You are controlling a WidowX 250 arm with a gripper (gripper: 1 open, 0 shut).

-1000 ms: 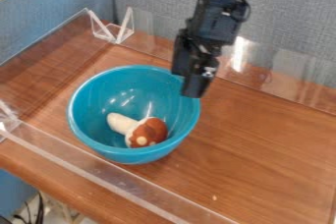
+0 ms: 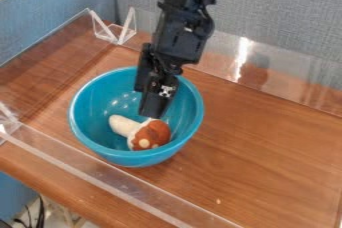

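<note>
A teal bowl [image 2: 96,113] sits on the wooden table, left of centre. Inside it lies a toy mushroom [image 2: 150,135] with a white stem and a brown, spotted cap. My black gripper [image 2: 154,95] points down into the back part of the bowl, open, above and just behind the mushroom.
The table [image 2: 267,157] is clear on the right. Clear plastic strips run along its front and back, with clear brackets at the left. A blue panel [image 2: 47,32] stands at the left and a grey wall behind.
My gripper has moved down and to the left, from over the bowl's back right rim to inside the bowl above the mushroom. The bowl and mushroom have stayed in place.
</note>
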